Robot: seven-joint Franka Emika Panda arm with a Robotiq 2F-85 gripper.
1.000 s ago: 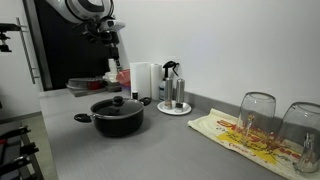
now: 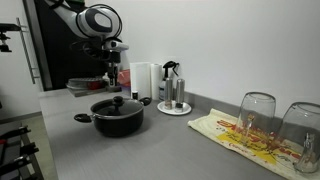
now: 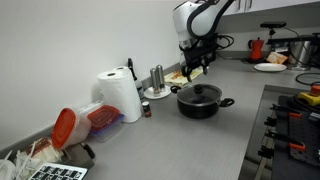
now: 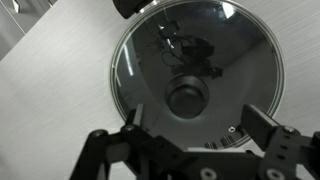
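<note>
A black two-handled pot (image 2: 118, 121) stands on the grey counter, covered by a glass lid (image 4: 222, 112) with a black knob (image 4: 187, 96). Above the pot hangs my gripper, pointing down and open, with nothing between its fingers. In the wrist view the lid fills most of the picture and its knob lies just beyond the fingertips. From the second exterior side, the gripper (image 3: 197, 72) is clear of the lid, with a gap between them.
Behind the pot, two tall metal grinders (image 2: 174, 88) stand on a white plate (image 2: 174, 108), near a paper towel roll (image 3: 118, 92). Two upturned glass jars (image 2: 256, 112) rest on a yellow patterned cloth (image 2: 225, 130). The counter in front of the pot (image 3: 200, 146) is clear.
Over the last second my arm has come down and my gripper has sunk closer to the lid. The pot and lid have not moved.
</note>
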